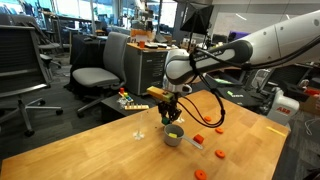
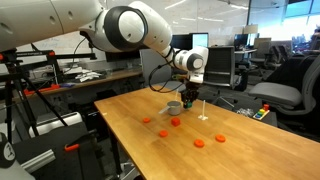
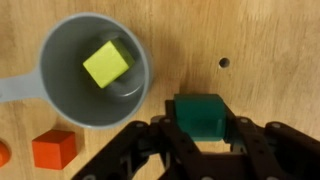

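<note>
Between the fingers of my gripper a green block (image 3: pixel 200 116) is held, seen from above in the wrist view. To its left is a grey cup (image 3: pixel 143 85) with a handle pointing left, and a yellow block (image 3: pixel 108 63) lies inside it. The green block is beside the cup's rim, not over its opening. Exterior view 1 shows the gripper (image 1: pixel 168 118) low over the table, just behind the cup (image 1: pixel 173 140). Whether the green block touches the table is hard to tell.
A red cube (image 3: pixel 54 149) lies close to the cup. Several red and orange pieces are scattered on the wooden table (image 1: pixel 100 150). A white stand-like item (image 2: pixel 204 112) is near the cup. The table's left part is clear in exterior view 1.
</note>
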